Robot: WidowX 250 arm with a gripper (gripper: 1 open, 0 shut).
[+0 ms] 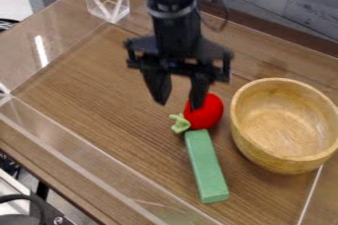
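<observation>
The robot's dark gripper [177, 83] hangs over the middle of the wooden table [79, 101], its fingers spread open. Just to its right and slightly below lies a red vegetable [205, 112] with a pale green stem. Below that, a long green block [207, 167] lies lengthwise on the table. Nothing shows held between the fingers.
A large yellow bowl [282, 125] stands at the right, close beside the red vegetable. A clear plastic object [109, 4] is at the back left. The left and front left of the table are free; cables show at the left edge.
</observation>
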